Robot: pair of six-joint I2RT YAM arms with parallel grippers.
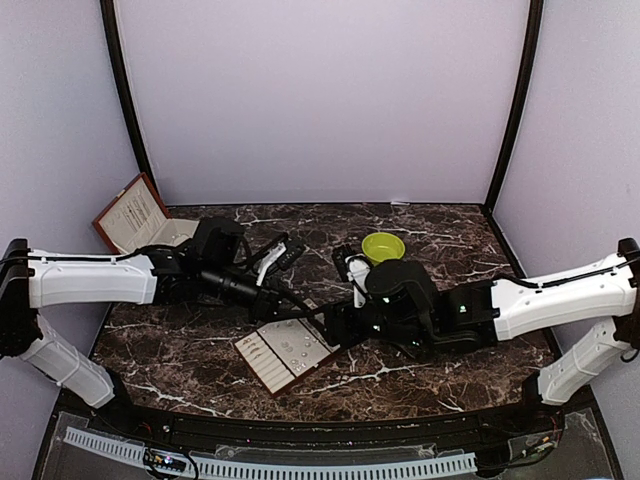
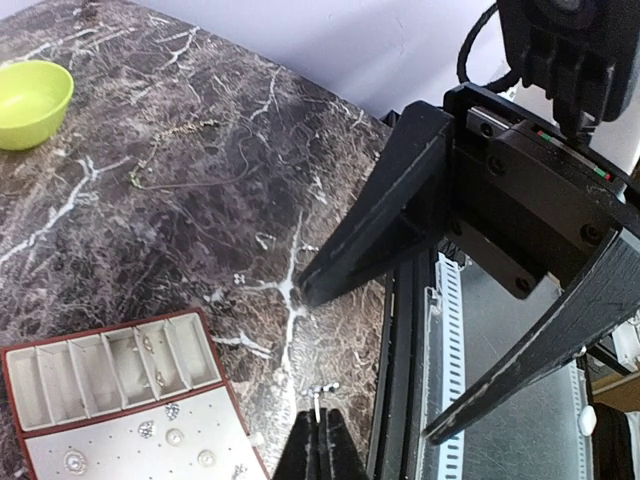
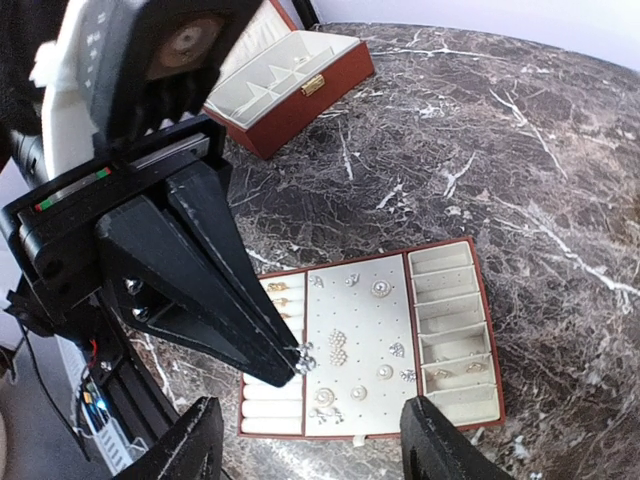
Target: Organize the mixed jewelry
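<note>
A jewelry tray [image 1: 267, 365] with white board, ring rolls and compartments lies front centre, several studs, rings and earrings on it [image 3: 355, 355]. My left gripper is shut over it, a small sparkly piece with a pale stem at its tips. My right gripper hovers to the right, fingers apart with nothing visible between them; its fingers [image 2: 375, 215] also show in the left wrist view.
An open red jewelry box [image 3: 300, 100] stands at back left. A green bowl [image 1: 383, 247] is at back right, with a fine chain [image 2: 190, 183] on the marble table near it. The back centre is clear.
</note>
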